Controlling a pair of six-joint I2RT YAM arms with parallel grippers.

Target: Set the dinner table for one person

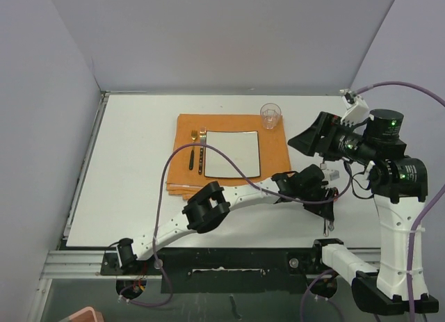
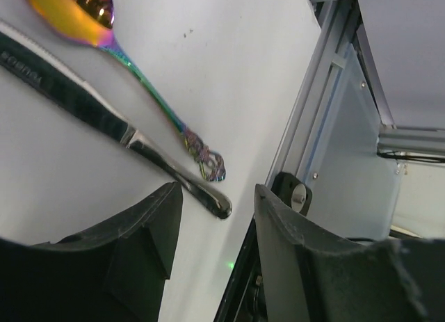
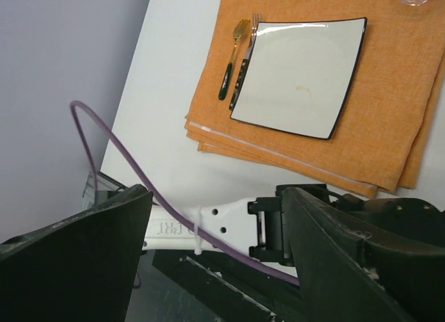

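Note:
My left gripper is open above a knife point(image 2: 90, 110) and a rainbow spoon point(image 2: 149, 85) lying on bare table near its right edge; nothing is between its fingers. My right gripper point(image 1: 309, 134) hangs open over the table's right side. A square white plate point(image 1: 232, 154) lies on the orange placemat point(image 3: 396, 92), with a gold fork point(image 1: 194, 136) and a silver fork point(image 1: 202, 138) along its left side. A clear glass point(image 1: 270, 115) stands at the placemat's back right.
The table's left part point(image 1: 125, 162) is clear. The left and front edges have metal rails; my left arm and its cable stretch across the front from the left, and my right arm and its cable occupy the front right.

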